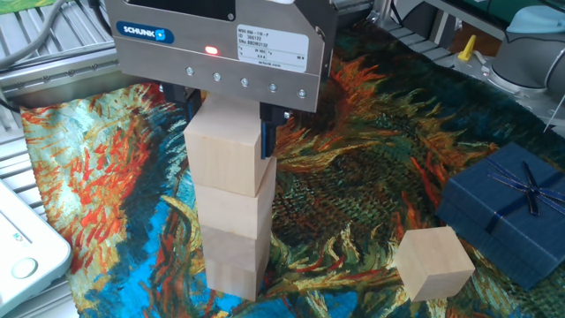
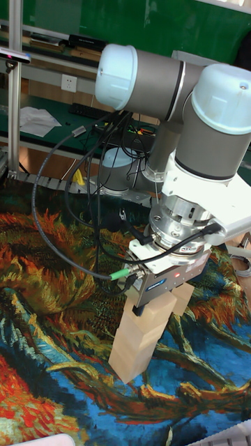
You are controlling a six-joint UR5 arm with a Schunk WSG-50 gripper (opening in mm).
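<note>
A tower of several pale wooden cubes [image 1: 231, 252] stands on the patterned cloth in exterior view 2. My gripper [image 1: 228, 125] is over the top cube [image 1: 221, 162], one finger on each side, and appears shut on it with no gap showing. The right finger [image 1: 268, 137] lies along the cube's side; most of the left one is hidden behind the cube. That cube sits slightly askew over the cube below, and whether its weight rests there I cannot tell. Exterior view 3 shows the tower [image 2: 134, 345] beneath the gripper too. Apart from it lies a loose cube [image 1: 435, 265].
A dark blue gift box [image 1: 494, 208] with a ribbon is at the right, just past the loose cube. A white device [image 1: 26, 247] borders the cloth at left. Open cloth [image 1: 344, 194] lies between tower and box. The robot's base [image 1: 521, 53] is at the back right.
</note>
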